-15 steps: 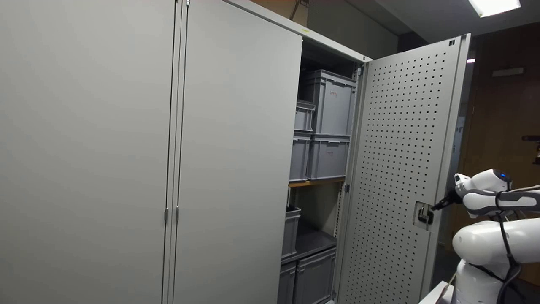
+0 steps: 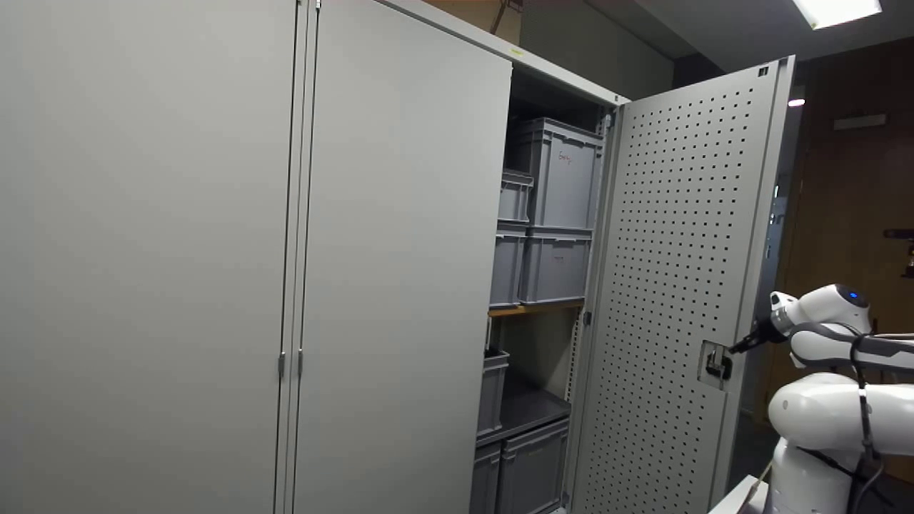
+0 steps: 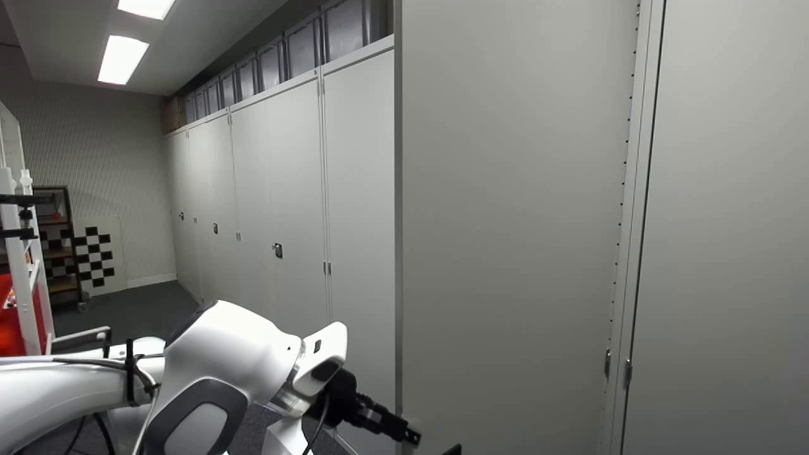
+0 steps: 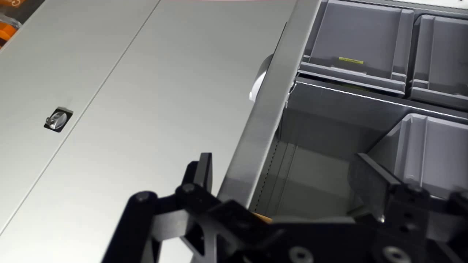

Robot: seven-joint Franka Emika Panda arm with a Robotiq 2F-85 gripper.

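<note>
A tall grey cabinet door (image 2: 677,214), perforated on its inner face, stands swung open. A black lock mechanism (image 2: 720,368) sits near its free edge. My black gripper is open at that edge. In the wrist view one finger (image 4: 204,171) shows over the door's outer face and the other finger (image 4: 373,179) on the cabinet-interior side, with the door edge (image 4: 252,175) running through the gap. Whether either finger touches the door cannot be told. The second exterior view shows the outer side of the door (image 3: 516,227).
Grey bins (image 2: 557,270) stand on the cabinet shelves. Beside the opening, the neighbouring door (image 2: 403,257) is closed. A row of closed cabinets (image 3: 280,197) stretches behind the arm, with open floor (image 3: 140,307) at the far left.
The white arm and its hanging cable have shifted slightly. The door's free edge sits a hair further left in the first exterior view; the gripper stays beside it.
</note>
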